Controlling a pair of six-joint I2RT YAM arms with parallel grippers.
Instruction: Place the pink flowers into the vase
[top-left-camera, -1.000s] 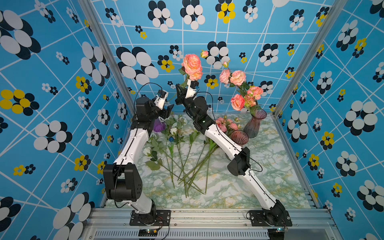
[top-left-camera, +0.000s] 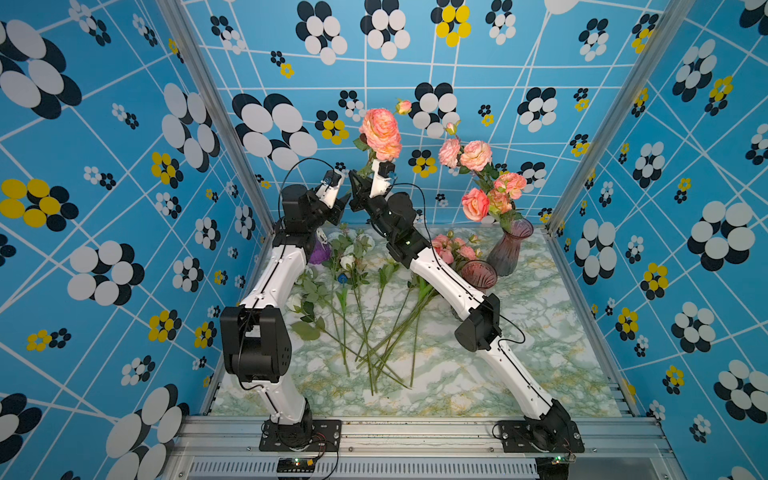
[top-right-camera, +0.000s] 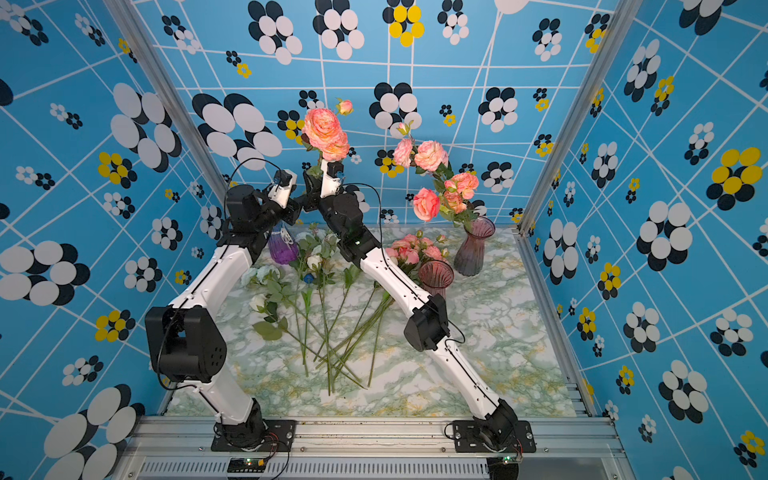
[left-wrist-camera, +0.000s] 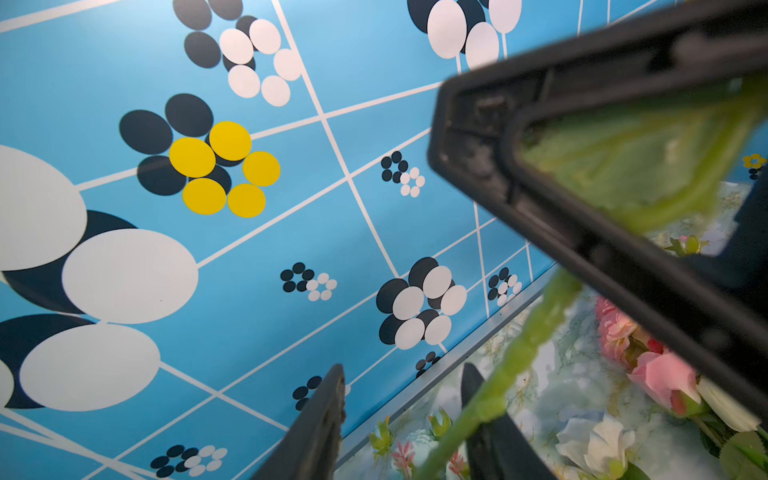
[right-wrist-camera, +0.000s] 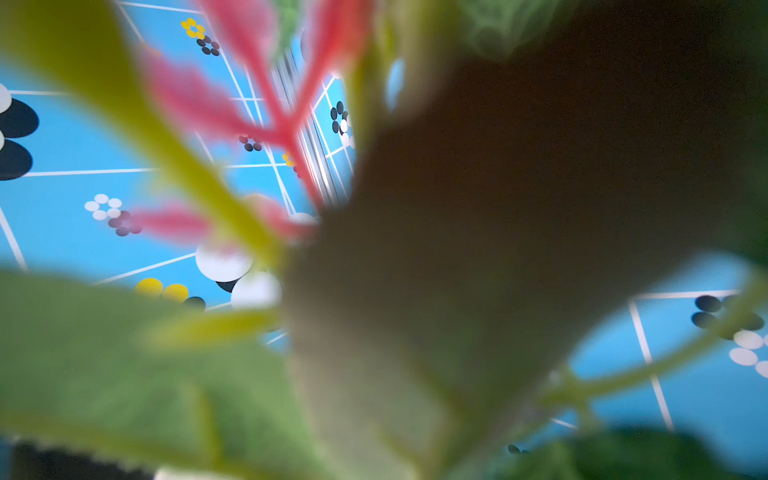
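A pink rose (top-left-camera: 379, 132) with its bud (top-left-camera: 404, 106) stands high at the back centre, its stem in my right gripper (top-left-camera: 364, 185), which is shut on it. In the right wrist view, blurred leaves and a large dark shape hide the fingers. My left gripper is beside it, its fingers apart. The green stem (left-wrist-camera: 512, 360) runs down in the left wrist view, overlapping the right-hand finger; whether they touch cannot be told. The tall purple-pink vase (top-left-camera: 505, 254) at the back right holds several pink flowers (top-left-camera: 475, 155).
A reddish glass vase (top-left-camera: 478, 274) stands left of the tall vase, with pink blooms (top-left-camera: 452, 246) close behind. Several flowers with long green stems (top-left-camera: 376, 336) lie across the table middle. A purple vase (top-right-camera: 283, 248) is at the back left. The front right of the table is clear.
My left arm has moved right, bringing its gripper closer to the right one. The held rose has shifted slightly left at its head; the right arm looks almost still.
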